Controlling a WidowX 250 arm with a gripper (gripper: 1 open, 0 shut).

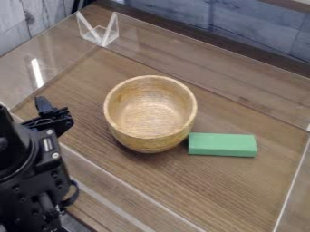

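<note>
A round wooden bowl (150, 113) sits near the middle of the wooden table. Just right of it, close to its rim, lies a flat green block (222, 145). The black arm fills the lower left corner, with the gripper at the left edge, left of the bowl and apart from it. Whether its fingers are open or shut is unclear.
A clear plastic piece (100, 31) stands at the back left near the table's edge. The wooden table (230, 86) is otherwise clear behind and to the right of the bowl and in front of the green block.
</note>
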